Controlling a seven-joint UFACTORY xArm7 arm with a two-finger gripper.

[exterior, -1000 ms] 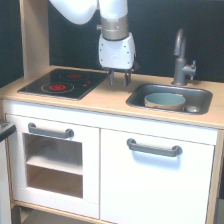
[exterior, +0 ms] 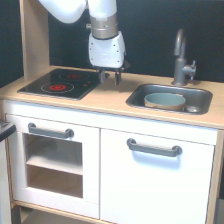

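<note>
My gripper (exterior: 110, 77) hangs from the white arm (exterior: 105, 50), low over the wooden counter (exterior: 112, 97) between the stove and the sink. Its two dark fingers point down and stand apart, and no object shows between them. A pale teal pot or bowl (exterior: 165, 101) sits in the dark grey sink (exterior: 199, 99), to the right of the gripper. The black stove top (exterior: 82, 77) with its red-ringed burners lies to the left and is bare.
A dark faucet (exterior: 180, 58) rises behind the sink. Below the counter are a white cabinet door (exterior: 150, 180) with a dark handle (exterior: 154, 149) and a windowed door (exterior: 88, 150). A wooden post (exterior: 36, 40) stands at the left.
My gripper has shifted a little to the left, away from the sink and closer to the stove. The pot has not moved.
</note>
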